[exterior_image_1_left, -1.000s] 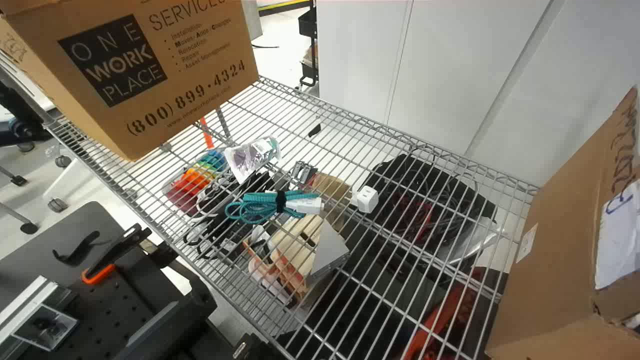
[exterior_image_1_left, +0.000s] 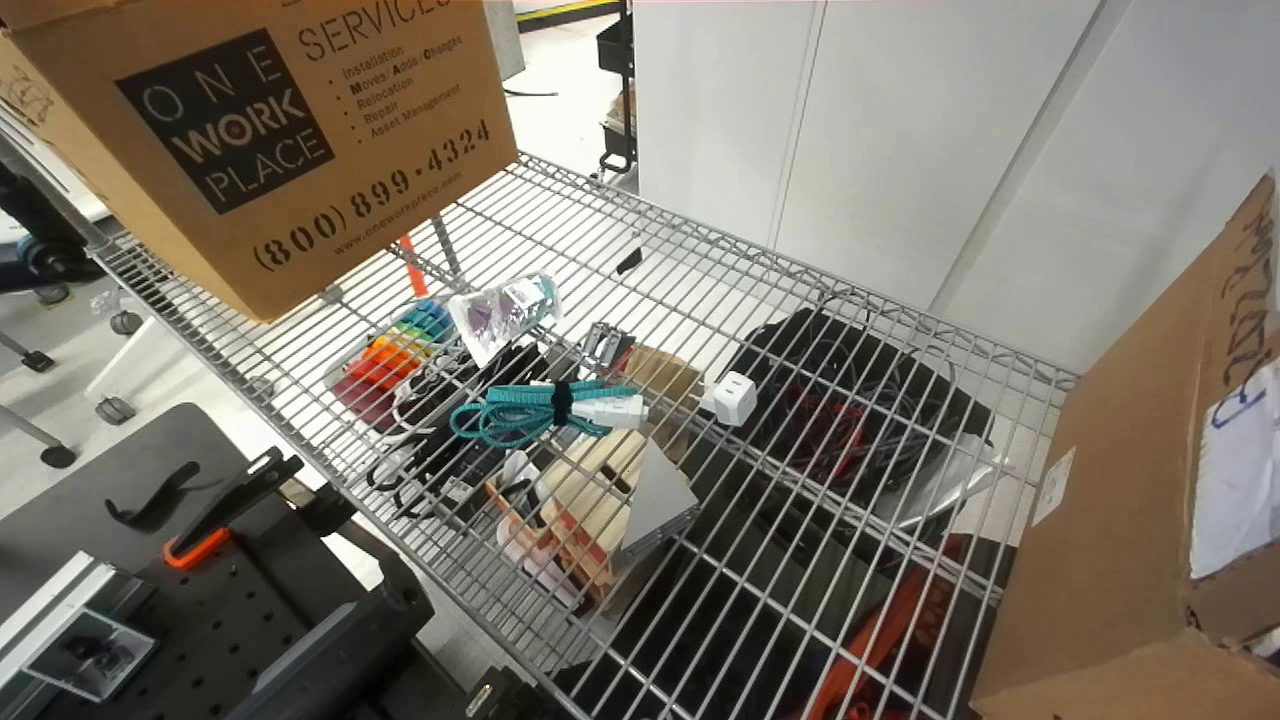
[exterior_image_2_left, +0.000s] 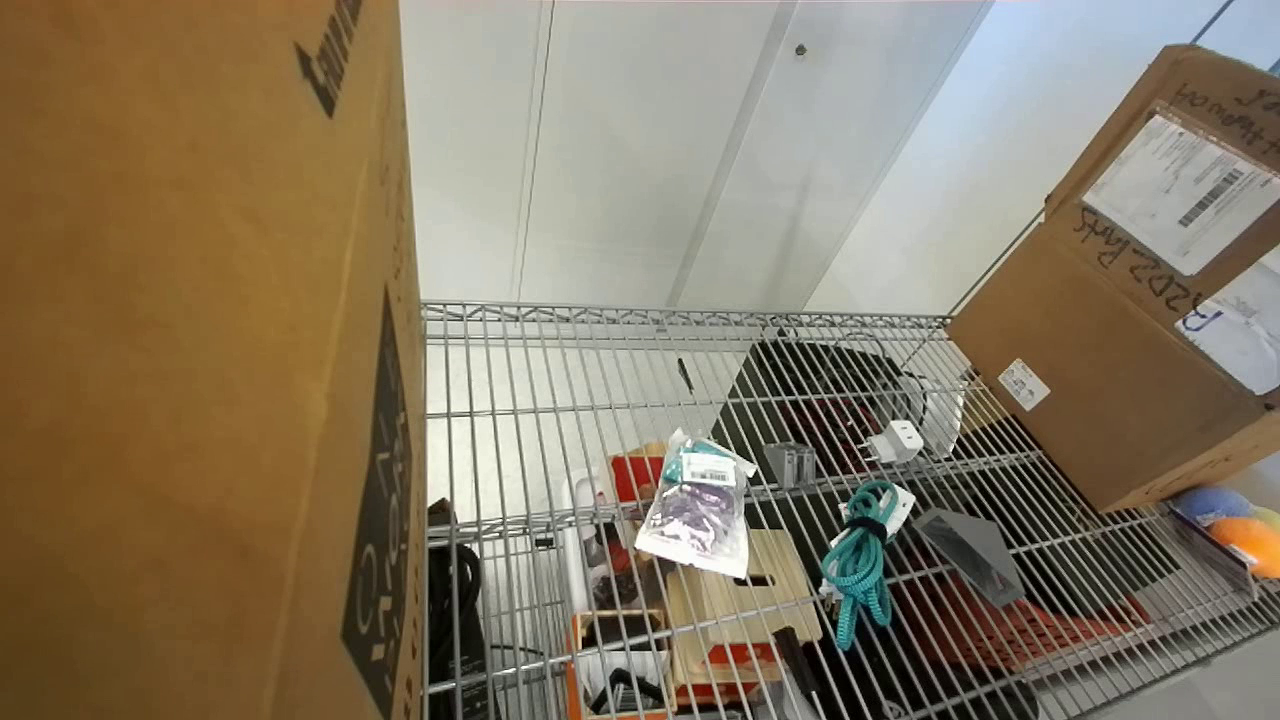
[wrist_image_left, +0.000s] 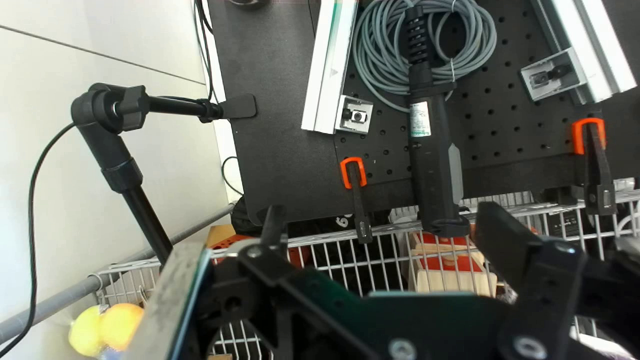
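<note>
Seen from the wrist, my gripper stands open, its two black fingers wide apart with nothing held between them. It is over the edge where the black table meets the wire shelf; neither exterior view clearly shows it. On the wire shelf lie a bundled teal cable (exterior_image_1_left: 528, 412), a white power adapter (exterior_image_1_left: 729, 397), a clear bag with purple and teal contents (exterior_image_1_left: 504, 314), a grey wedge-shaped piece (exterior_image_1_left: 657, 502) and a small silver metal part (exterior_image_1_left: 603, 344). The same bag (exterior_image_2_left: 699, 506), cable (exterior_image_2_left: 864, 554) and adapter (exterior_image_2_left: 895, 443) lie apart from one another in exterior view 2.
Cardboard boxes stand at both shelf ends, one on the left (exterior_image_1_left: 288, 132) and another on the right (exterior_image_1_left: 1110, 504). The black table (wrist_image_left: 276, 162) carries a grey coiled cable (wrist_image_left: 381, 51), metal rails and orange-black clamps. Bare wire shows along the shelf's back.
</note>
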